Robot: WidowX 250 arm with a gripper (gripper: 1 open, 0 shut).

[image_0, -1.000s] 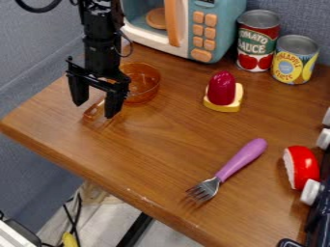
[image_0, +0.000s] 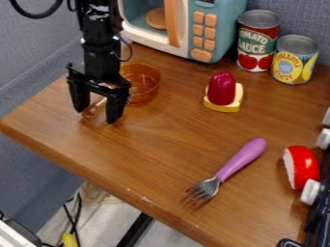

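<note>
My black gripper hangs low over the left part of the wooden table, just in front of an orange translucent bowl. Its two fingers are apart, with a small translucent orange piece low between or behind them, too small to tell whether it is held. A purple-handled fork lies at the front middle. A red object on a yellow base stands right of the bowl.
A toy microwave and two cans, red and yellow, stand at the back. A red-and-white object and dark items line the right edge. The table's middle is clear.
</note>
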